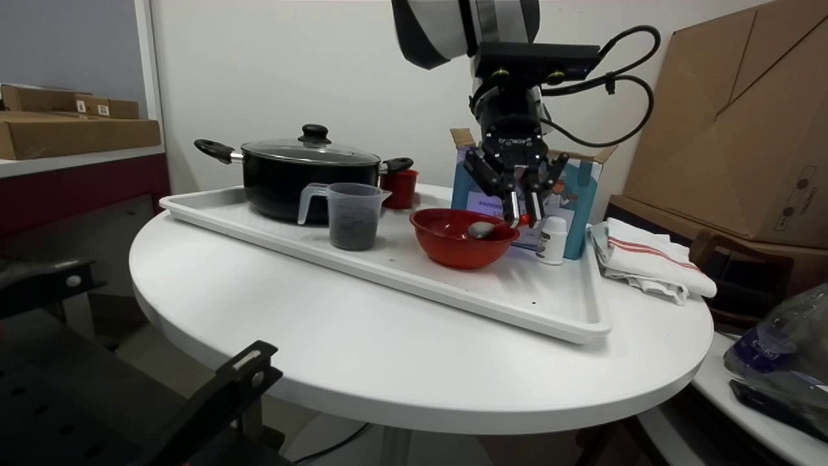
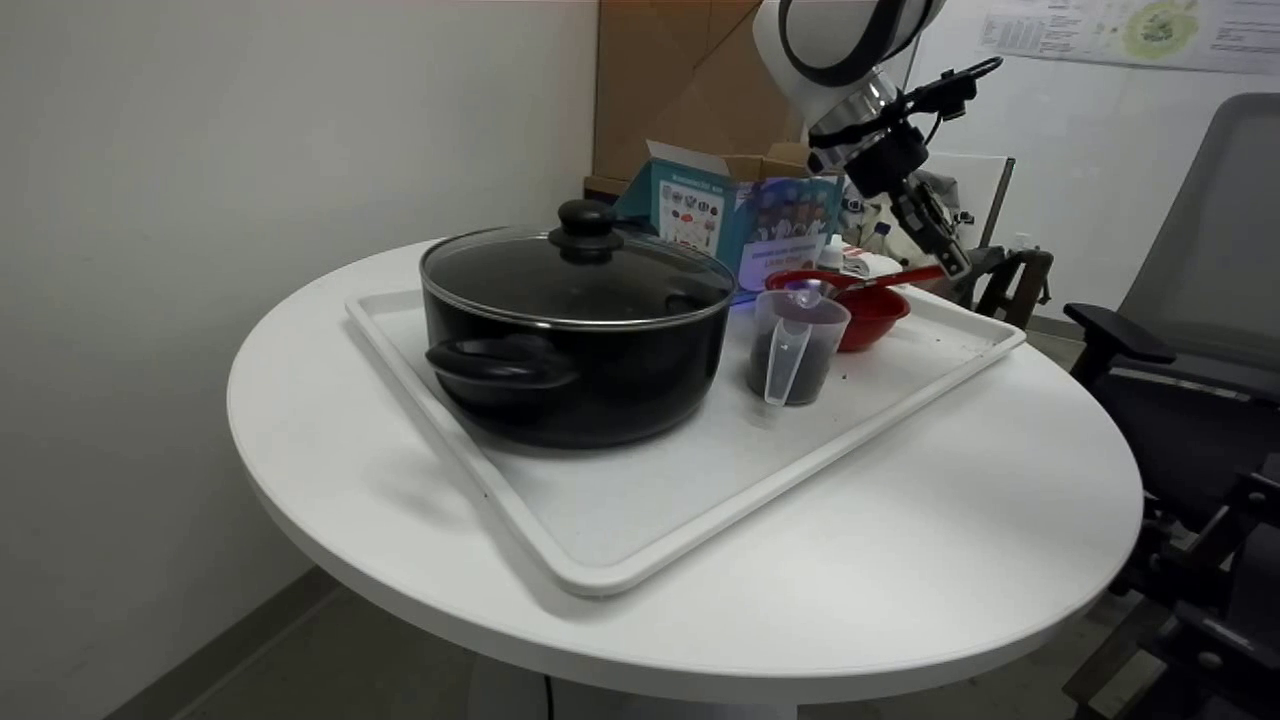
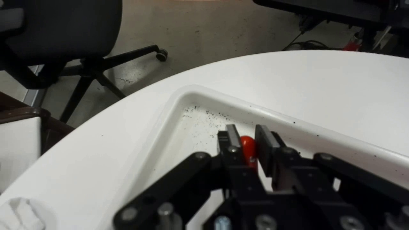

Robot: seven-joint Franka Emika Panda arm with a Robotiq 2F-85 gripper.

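Observation:
Between the fingers of my gripper point(image 1: 524, 220) is the red handle point(image 3: 249, 149) of a spoon, with the fingers shut on it. The spoon's grey bowl end point(image 1: 481, 230) rests in or just over the red bowl point(image 1: 458, 251); contact cannot be told. From the other side, the spoon handle point(image 2: 914, 275) slants up from the bowl to my gripper point(image 2: 956, 266). Just left of the red bowl stands a clear measuring cup point(image 1: 354, 215) with dark contents. In the wrist view only the handle's end shows, and the spoon's head is hidden.
A white tray point(image 1: 565, 317) carries a lidded black pot point(image 2: 576, 390), a red cup point(image 1: 400, 189) and a small white bottle point(image 1: 552, 241). A blue box point(image 1: 578, 203) stands behind the bowl. A folded towel point(image 1: 650, 259) lies right of the tray. The tabletop's front is clear.

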